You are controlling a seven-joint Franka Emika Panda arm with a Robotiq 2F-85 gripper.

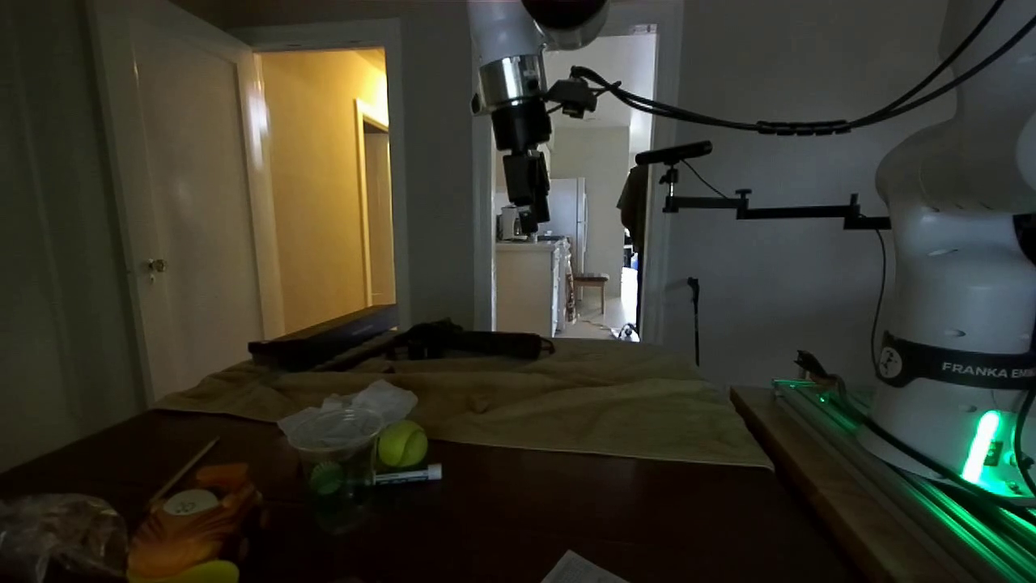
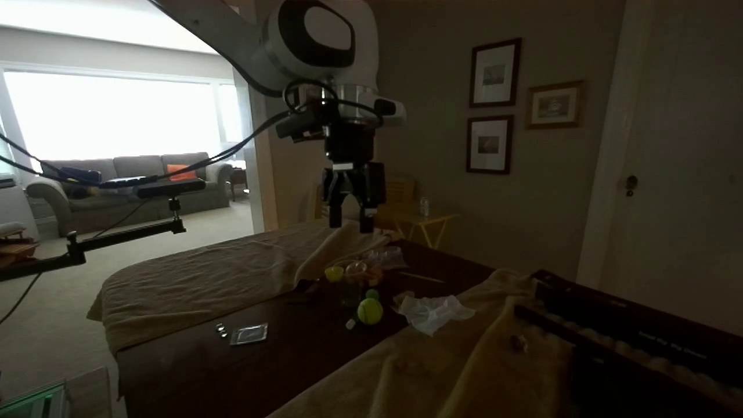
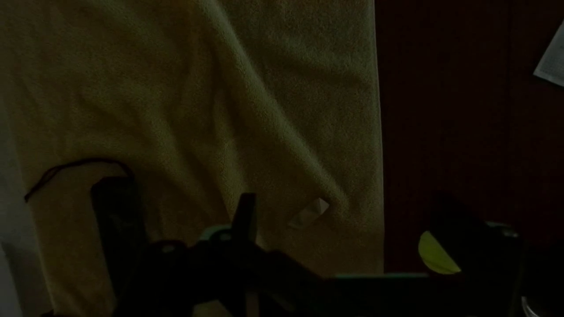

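Observation:
High above the table, my gripper [image 2: 352, 223] points down with its fingers apart and nothing between them. It also shows in exterior view 1 [image 1: 530, 225]. A yellow-green tennis ball [image 1: 403, 444] sits on the dark table [image 1: 622, 515] beside a clear plastic cup [image 1: 335, 437] with something green visible in or through it. A white tube [image 1: 413, 475] lies by the ball. In the dim wrist view, a small pale piece [image 3: 309, 213] lies on the tan towel [image 3: 296, 68] below the gap between the fingers. Part of a yellow-green thing [image 3: 436, 256] shows beside the right finger.
Crumpled white plastic [image 2: 433, 311] lies near the ball. An orange toy [image 1: 194, 525] and a clear bag [image 1: 58, 534] occupy the table's near left in exterior view 1. Dark long items [image 1: 476, 343] rest on the towel. A flat packet [image 2: 248, 334] lies on otherwise mostly bare table.

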